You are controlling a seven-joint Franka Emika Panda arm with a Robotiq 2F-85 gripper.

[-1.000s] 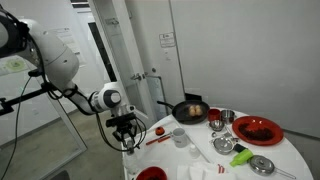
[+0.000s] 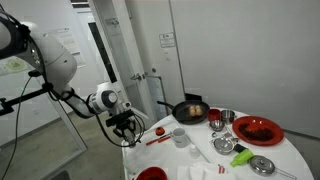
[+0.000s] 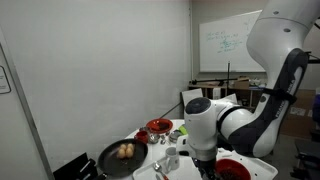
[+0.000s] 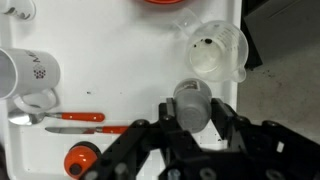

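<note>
In the wrist view my gripper is shut on a small round container with a grey top [image 4: 192,98], which is seen from above, so its height cannot be told. At the table's left end in exterior view 1, my gripper [image 2: 128,128] points down; the held container is too small to make out there. A clear measuring cup [image 4: 215,50] stands close beside the container, toward the table edge. In exterior view 2 the arm hides most of the gripper.
Near the gripper lie a white mug [image 4: 30,72], red-handled cutlery [image 4: 88,117] and a red-and-black round object [image 4: 82,158]. A red bowl [image 2: 152,174], frying pan [image 2: 180,109] and red plate [image 2: 258,124] stand farther along. Bare white tabletop lies between mug and container.
The gripper and forearm have shifted slightly and changed their tilt at the table's left end. The other tableware has not moved.
</note>
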